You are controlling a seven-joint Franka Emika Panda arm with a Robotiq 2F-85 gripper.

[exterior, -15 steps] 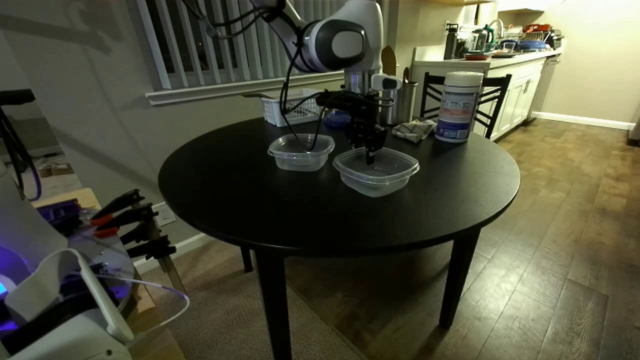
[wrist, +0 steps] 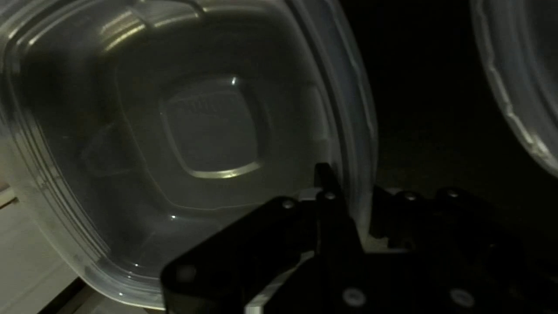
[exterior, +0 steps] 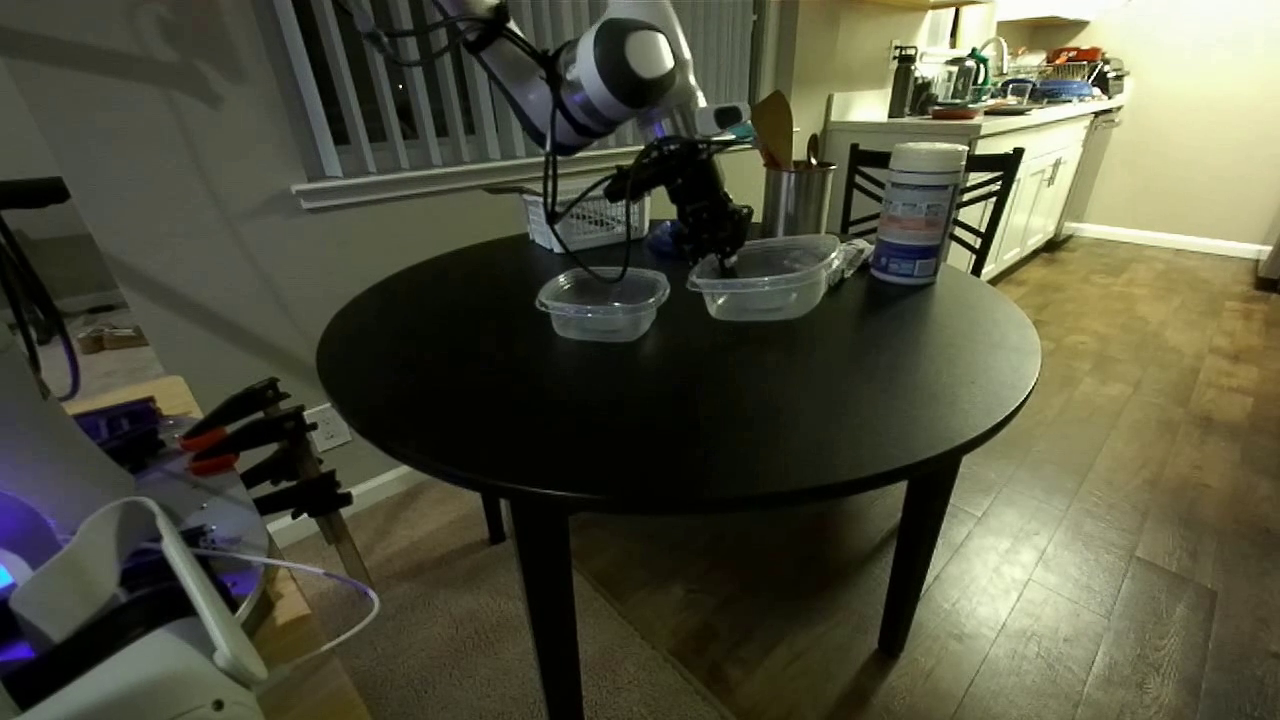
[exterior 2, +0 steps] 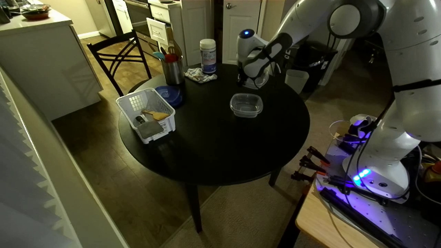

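In the wrist view, my gripper is shut on the rim of a clear plastic container [wrist: 214, 131], one finger inside its wall and the other outside. The container looks empty. Exterior view 1 shows this container [exterior: 774, 294] tilted at the right, seemingly raised above the black table, with my gripper [exterior: 727, 262] at its left rim. Most of it is hidden behind the arm in exterior view 2. A second clear container [exterior: 602, 314], also empty-looking, rests upright on the table [exterior: 672, 420] to the left; its edge [wrist: 515, 115] shows in the wrist view.
A white basket [exterior 2: 145, 111] holding utensils and a blue bowl [exterior 2: 169, 95] are near one side. By them stand a metal utensil holder [exterior 2: 173, 71], a patterned cloth [exterior 2: 200, 75] and a wipes canister [exterior 2: 208, 58]. The table's front half in exterior view 1 is clear.
In exterior view 1, the gripper and the gripped container have shifted upward in the picture. The container is now tilted and partly covers the cloth. The second container has not moved.
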